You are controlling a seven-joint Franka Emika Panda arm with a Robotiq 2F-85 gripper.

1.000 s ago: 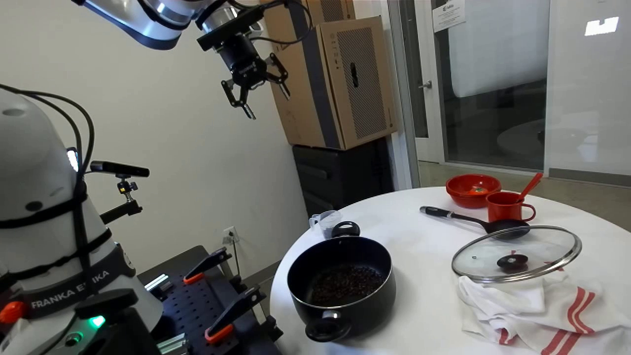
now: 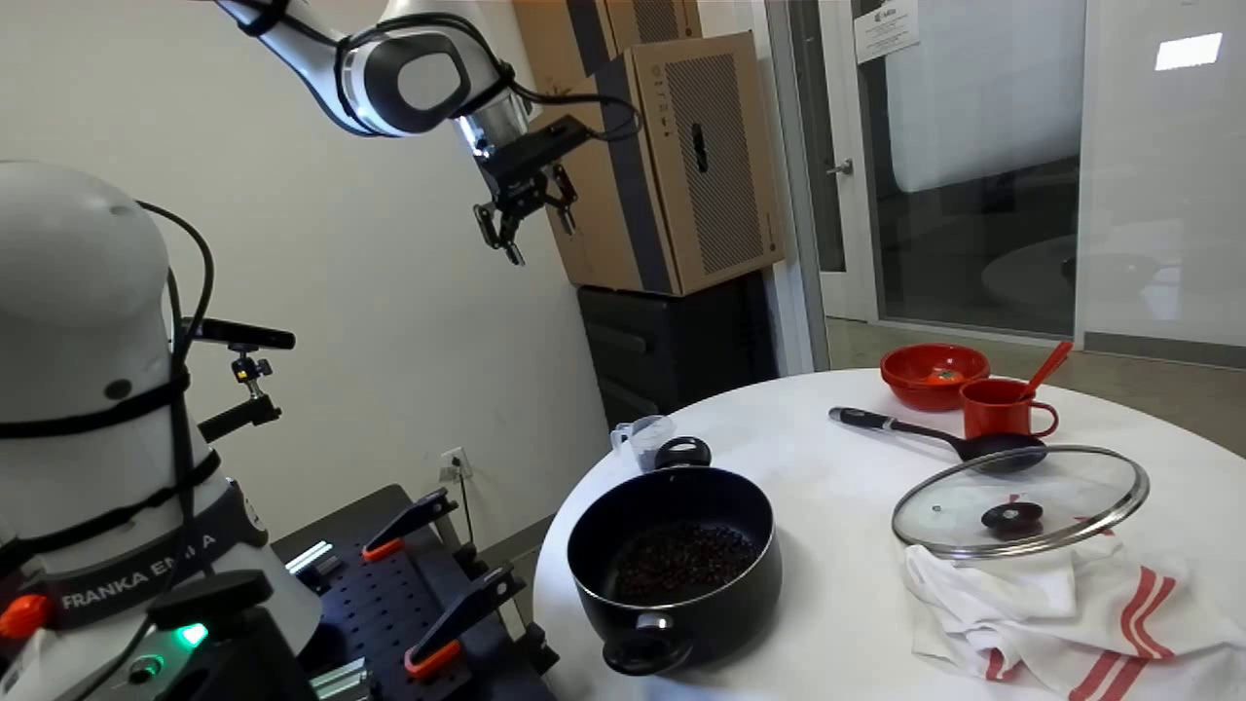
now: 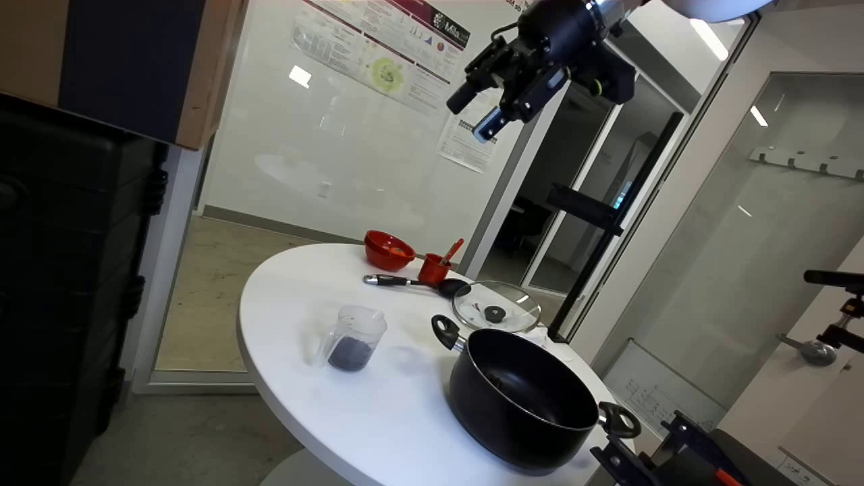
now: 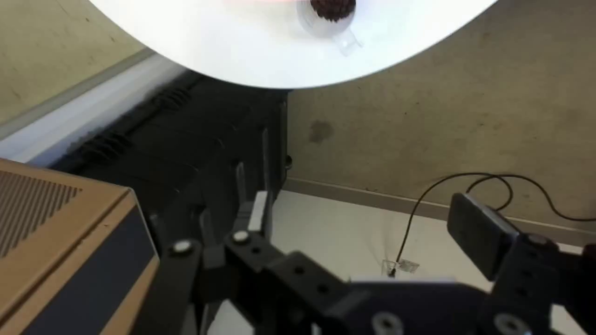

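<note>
My gripper [image 2: 540, 239] hangs high in the air, left of and well above the round white table, in front of the cardboard boxes. Its fingers [image 4: 472, 234] stand wide apart in the wrist view, with nothing between them. On the table sits a black pot [image 2: 701, 619] with dark bean-like bits on its bottom. Close by stands a clear measuring cup [image 3: 356, 333], upright and partly filled with something dark. From exterior view 1 the pot's handle partly hides the cup. A glass lid [image 2: 952, 514] rests on a white cloth [image 2: 993, 613] with red stripes.
Toward the table's far side are a red bowl [image 2: 905, 380], a red mug [image 2: 993, 411] holding a red utensil, and a black ladle [image 2: 905, 425]. Stacked cardboard boxes [image 2: 724, 152] stand on black drawers [image 2: 701, 350] near the arm. The table [image 2: 835, 561] is bare between pot and lid.
My arm has swung and the gripper has moved a little right and down, turning as it went. The fingers were apart before too. Nothing on the table has shifted.
</note>
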